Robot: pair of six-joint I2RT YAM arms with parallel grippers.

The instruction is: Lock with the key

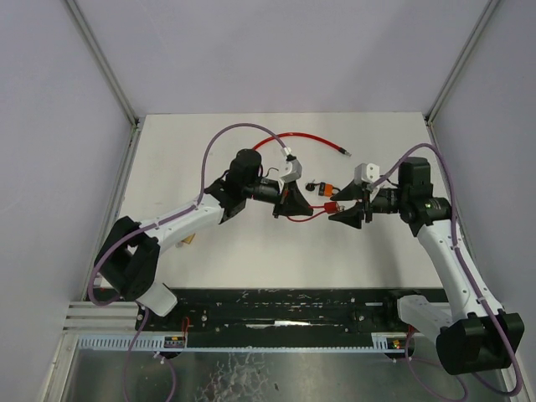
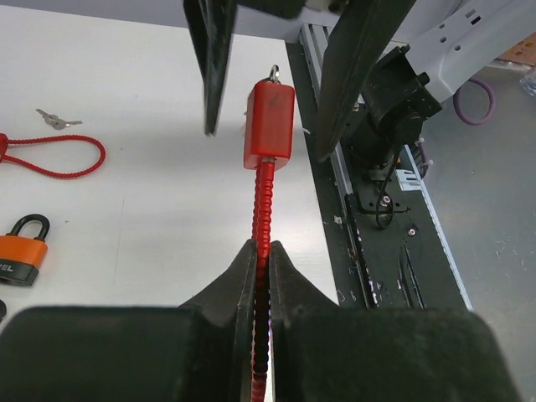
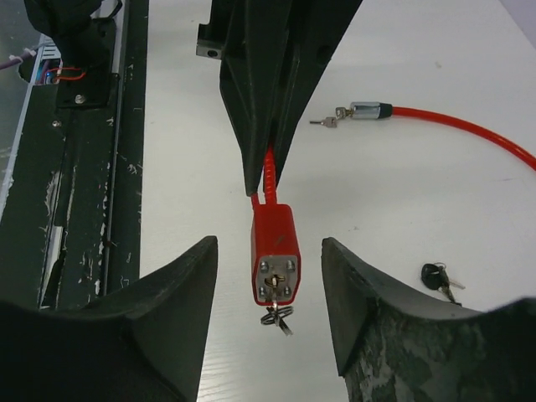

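Note:
My left gripper (image 1: 303, 209) is shut on a red cord (image 2: 261, 201), from which a red rectangular lock body (image 2: 268, 126) sticks out. In the right wrist view the lock (image 3: 274, 239) shows a metal keyway face with a small key (image 3: 276, 315) at its lower end. My right gripper (image 1: 342, 205) is part open, its two fingers standing on either side of the lock, apparently not touching it in the right wrist view.
An orange padlock (image 2: 22, 251), a black key fob with keys (image 3: 434, 276), a second red loop (image 2: 71, 172) with a key and a red cable lock (image 3: 461, 126) lie on the white table. The near middle is clear.

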